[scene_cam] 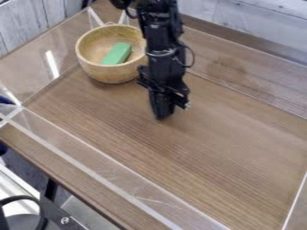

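A black robot arm reaches down from the top centre of the camera view to a wooden table [144,171]. Its gripper [163,110] is low over the middle of the table, pointing down, to the right of a yellow bowl [93,67]. Its fingers look shut, with nothing visible between them, though the tips are dark and small. A green block [117,53] lies inside the bowl.
The front and right of the table are bare. Clear plastic panels run along the left side, and a black cable [36,201] loops at the lower left corner beyond the table edge.
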